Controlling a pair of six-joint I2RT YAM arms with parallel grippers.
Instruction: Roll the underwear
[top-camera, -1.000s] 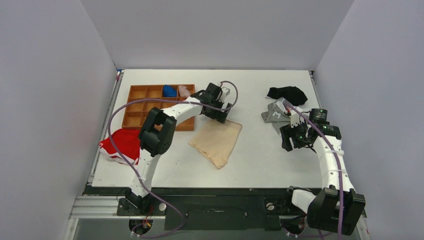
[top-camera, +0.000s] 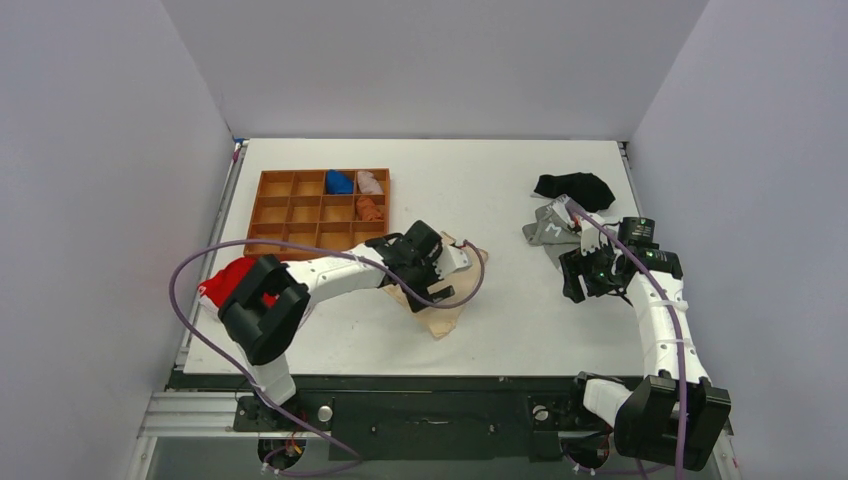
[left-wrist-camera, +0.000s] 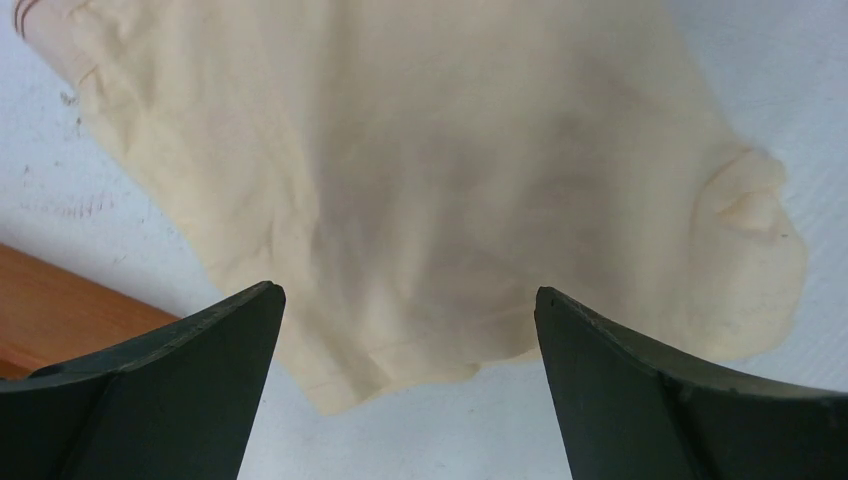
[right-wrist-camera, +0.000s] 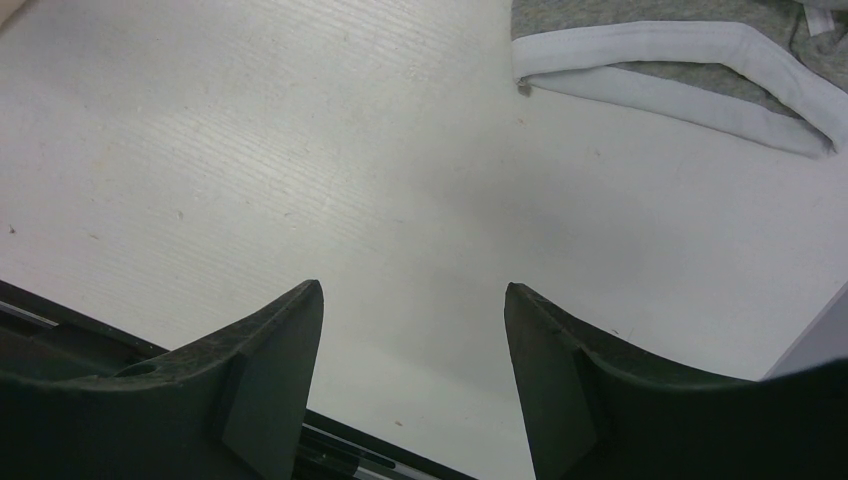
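Observation:
Beige underwear (top-camera: 443, 318) lies spread flat near the middle of the table, partly covered by the left arm in the top view. My left gripper (top-camera: 432, 300) is above it, its fingers wide apart. In the left wrist view the beige cloth (left-wrist-camera: 430, 200) fills most of the picture, with a small fold at its right edge. Nothing is held between the left fingers. Over bare table at the right, my right gripper (top-camera: 588, 292) stands open and empty, as the right wrist view also shows between its fingers.
A brown compartment box (top-camera: 285, 212) with blue, pink and orange rolled cloths stands at the back left. Red cloth (top-camera: 240, 283) lies under the left arm. Grey cloth (top-camera: 550, 228) and black cloth (top-camera: 577, 188) lie at the right. Front-centre table is clear.
My left gripper has come from the far edge of the beige underwear toward the front, over its middle. The cloth shifted slightly to the right early on. The right arm is still.

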